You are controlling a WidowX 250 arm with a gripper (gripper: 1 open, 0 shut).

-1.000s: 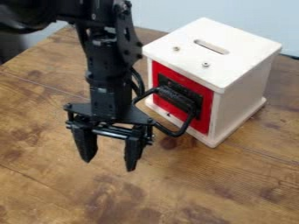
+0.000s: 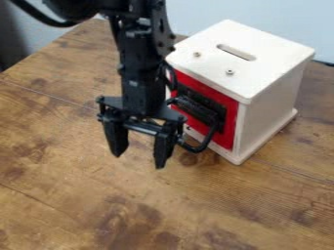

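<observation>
My black gripper (image 2: 139,146) points down over the bare wooden table, open, with nothing between its two fingers. It is in front of and left of a white wooden box (image 2: 267,109) with a slot and two screws on top. The box has a red front panel (image 2: 225,137) with a black fitting on it, partly hidden behind my arm and its cable.
The wooden table (image 2: 78,195) is clear across the front and left. The box takes up the back right, near a pale wall at the table's far edge.
My gripper has shifted to the right and a little up, toward the box, and stays open. The box has not moved.
</observation>
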